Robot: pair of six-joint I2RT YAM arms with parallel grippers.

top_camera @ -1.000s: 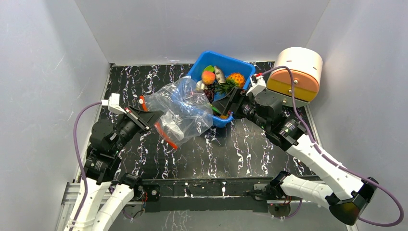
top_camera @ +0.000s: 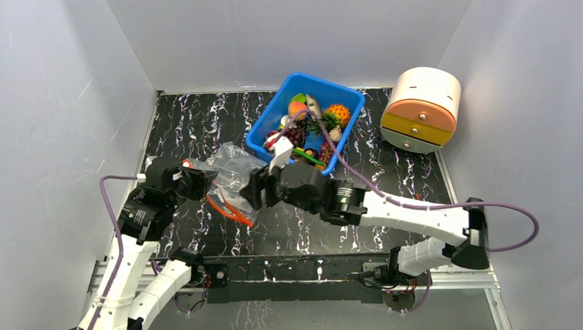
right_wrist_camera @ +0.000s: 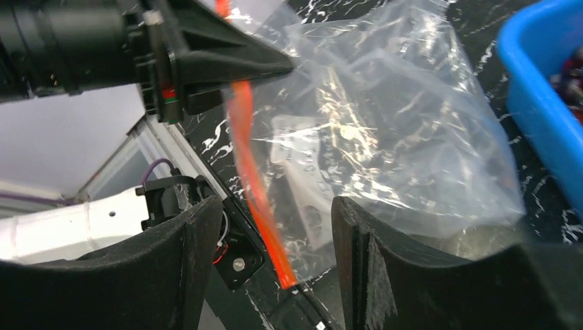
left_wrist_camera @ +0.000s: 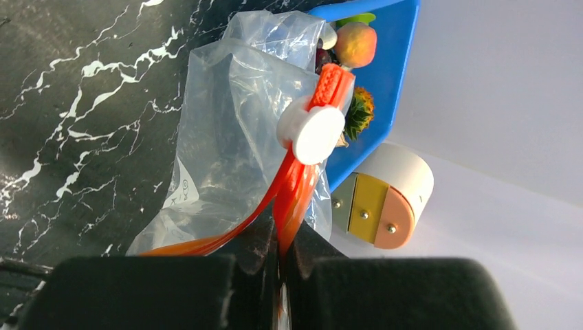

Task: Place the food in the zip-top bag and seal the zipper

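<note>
A clear zip top bag [top_camera: 236, 170] with an orange zipper edge [top_camera: 230, 212] hangs from my left gripper, which is shut on that edge near the middle. Its white slider [left_wrist_camera: 320, 135] sits on the orange strip just beyond the left fingertips. Apart from the bag, my right gripper stands open, the orange strip showing beyond the gap between its fingers. Toy food fills the blue bin: a peach [top_camera: 297, 108], a pineapple [top_camera: 337, 114] and grapes [top_camera: 294, 135] among it. No food shows inside the bag.
The blue bin [top_camera: 357, 110] stands at the back, right of the bag. A rounded cabinet with coloured drawers [top_camera: 419, 115] occupies the right rear corner. Bare dark marbled table [top_camera: 302, 237] lies in front of the bin.
My right gripper has swung left from beside the bin's front to the bag's right side. The left gripper and the bag have shifted somewhat left.
</note>
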